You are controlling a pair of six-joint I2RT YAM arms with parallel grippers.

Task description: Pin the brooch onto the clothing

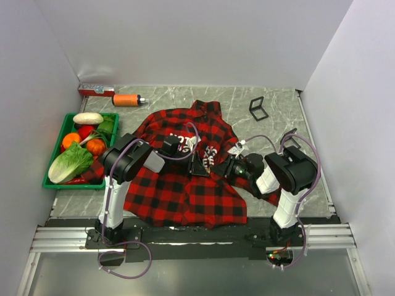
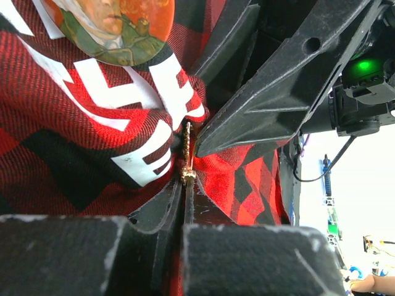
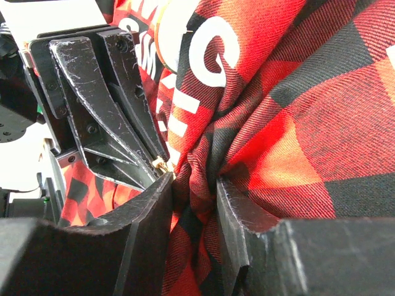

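Observation:
A red-and-black checked shirt (image 1: 185, 200) with white lettering lies spread on the table. My left gripper is shut on a small gold brooch (image 2: 187, 151), which stands edge-on against a fold of the shirt near the lettering. In the right wrist view the brooch (image 3: 162, 164) shows as a gold bit at the left gripper's tips. My right gripper is shut on a bunched fold of the cloth, right beside the brooch. Whether the brooch's pin passes through the fabric is hidden.
A green basket (image 1: 46, 176) of vegetables stands at the left, touching a sleeve. Behind it lie an orange bottle (image 1: 126, 100) and a red box (image 1: 97, 90). A black folding stand (image 1: 258, 108) sits back right. Bare table shows at the back.

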